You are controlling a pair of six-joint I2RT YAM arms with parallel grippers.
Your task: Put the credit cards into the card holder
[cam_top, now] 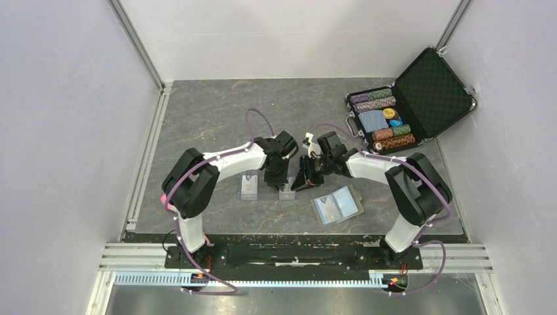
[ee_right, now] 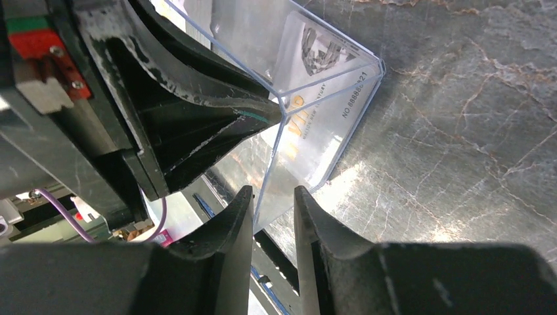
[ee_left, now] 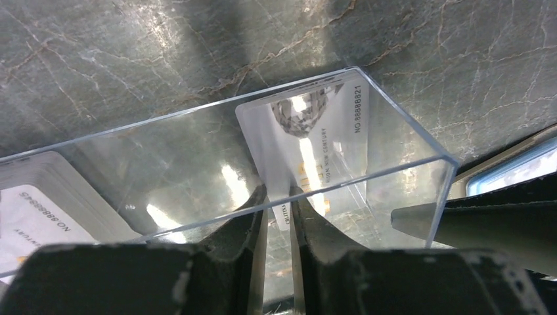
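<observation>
A clear plastic box holds a stack of white cards [ee_left: 43, 210] in its left part and a white card [ee_left: 322, 131] at its right end. Just above that right card, my left gripper has a narrow gap between its fingers, with part of the card showing through. On the box's right side, my right gripper is shut on the clear box wall [ee_right: 267, 180]. The card holder [cam_top: 338, 205] lies spread open on the table, showing pale blue pages; only its edge [ee_left: 515, 172] appears in the left wrist view.
At the back right stands an open black case [cam_top: 387, 118] with chips and cards, its lid leaning outward. Both grippers are very close together over the box. The grey marble table [cam_top: 203, 111] is bare at the back left.
</observation>
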